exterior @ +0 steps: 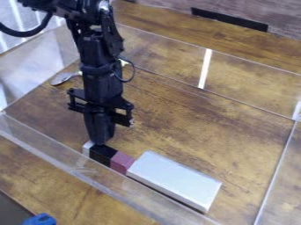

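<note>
My gripper (99, 137) is low at the near left of the wooden tray floor, its fingertips close together at the white end of an eraser-like block (112, 160) with black and purple sections. I see nothing clearly held between the fingers. A white rectangular block (173, 182) lies just to the right, along the near clear wall.
A silver utensil (66, 77) with a yellow handle lies behind the arm at the back left. The right and back of the tray floor (223, 105) are otherwise clear. A blue object (39, 219) is outside at the front left.
</note>
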